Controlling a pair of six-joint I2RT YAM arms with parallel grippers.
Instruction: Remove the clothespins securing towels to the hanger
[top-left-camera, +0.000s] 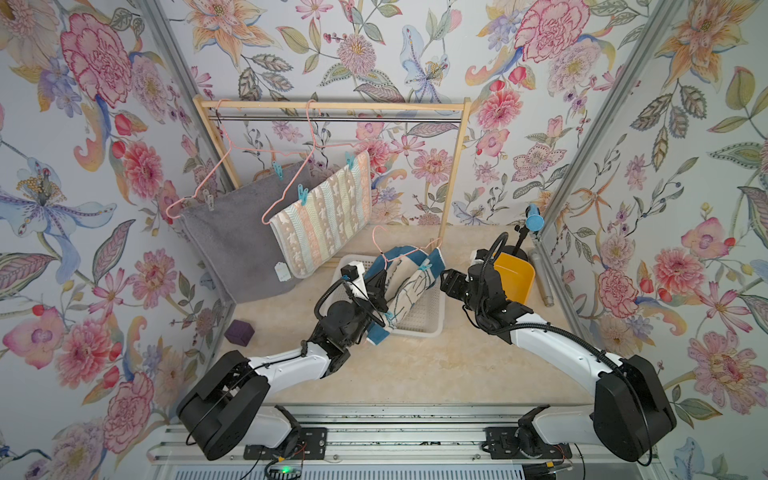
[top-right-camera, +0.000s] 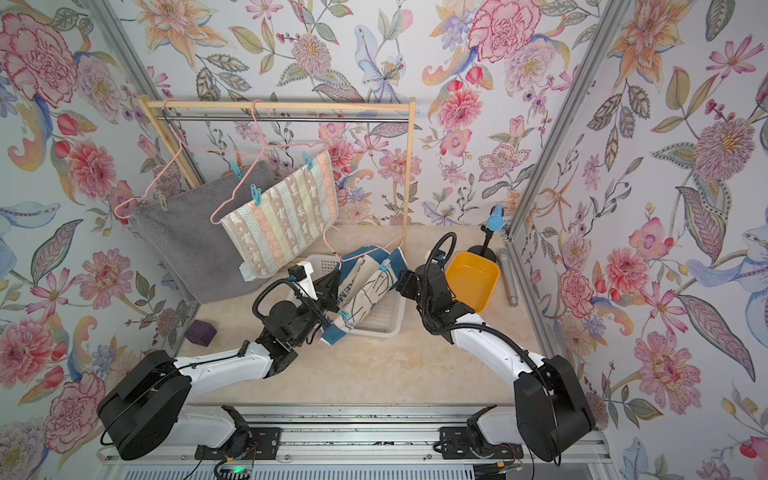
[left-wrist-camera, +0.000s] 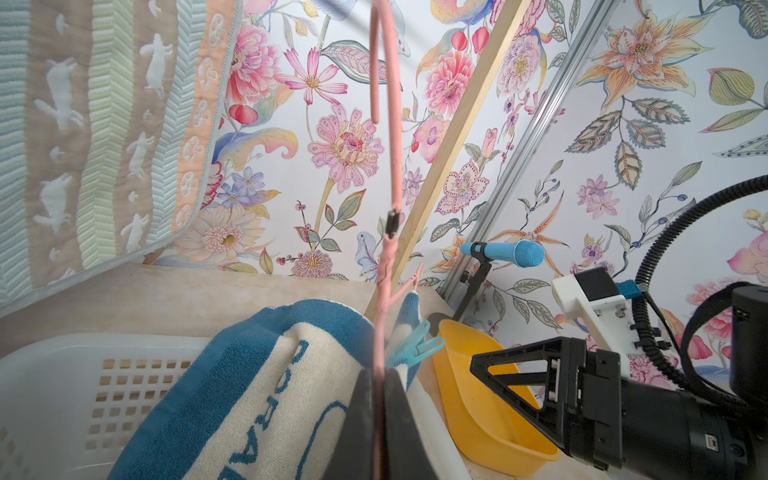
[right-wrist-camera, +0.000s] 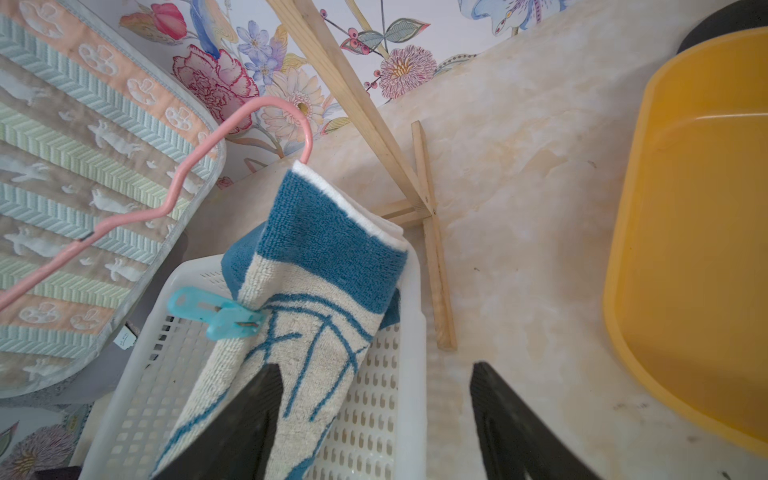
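Note:
A blue-and-cream towel (right-wrist-camera: 320, 248) hangs from a pink hanger (left-wrist-camera: 389, 160) into the white basket. A blue clothespin clips the towel, also seen in the left wrist view. My left gripper is shut on the pink hanger. My right gripper stands part open above the basket's right side, right of the clothespin, with nothing between its fingers. Two more hangers at upper left carry a grey towel (top-left-camera: 228, 248) and a striped towel (top-left-camera: 324, 216), with clothespins on them.
A white basket (right-wrist-camera: 408, 368) sits mid-table. A yellow bin (top-left-camera: 520, 280) and a microphone stand (top-left-camera: 528, 228) are at the right, a purple block (top-left-camera: 239, 332) at the left. A wooden rack (top-left-camera: 456, 160) spans the back.

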